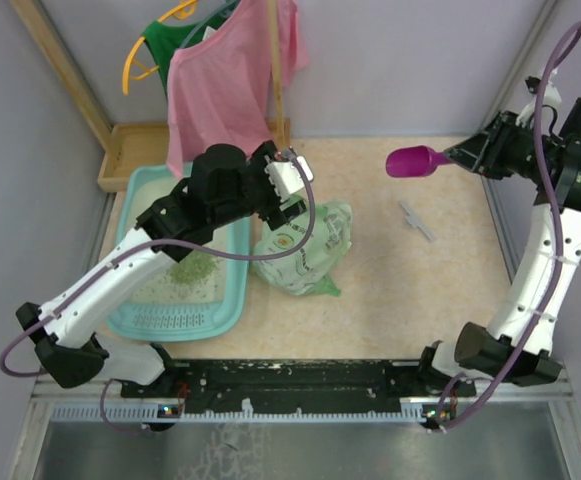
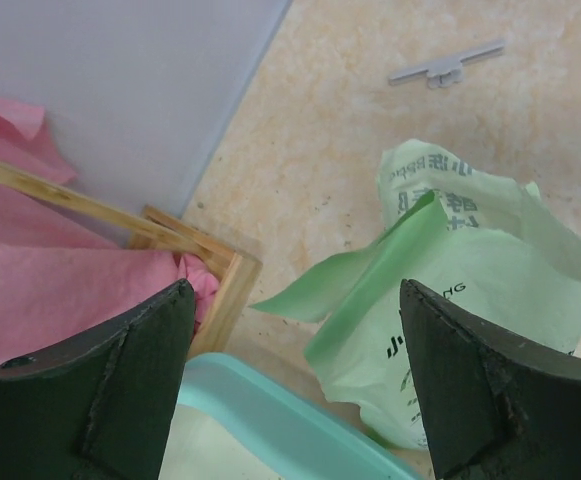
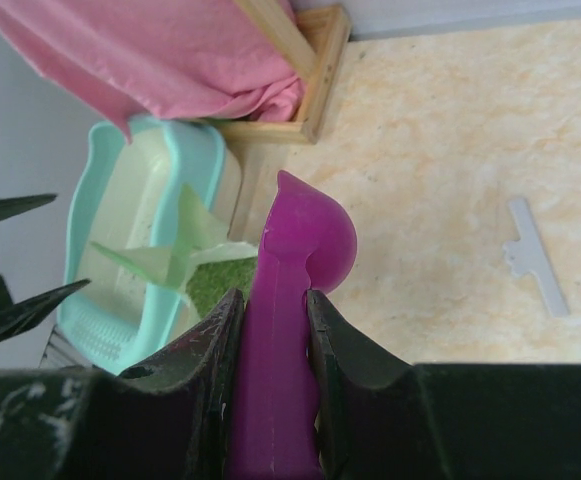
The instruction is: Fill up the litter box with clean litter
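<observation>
The purple scoop (image 1: 414, 162) is in my right gripper, which is shut on its handle, over the back right of the table. A white and green litter bag (image 1: 308, 252) stands to the right of the turquoise litter box (image 1: 175, 325); green pellets (image 3: 220, 285) show inside its mouth in the right wrist view. Some green litter (image 1: 194, 266) lies on the box floor, partly hidden by my left arm. My left gripper is open above the bag's top edge, its fingers apart with nothing between them; a green bag flap (image 2: 380, 270) lies beyond them.
A small grey tool (image 1: 417, 221) lies on the table right of the bag. Behind the box, a pink shirt (image 1: 225, 85) hangs beside a wooden pole and wooden base (image 1: 130, 158). The right half of the table is mostly bare.
</observation>
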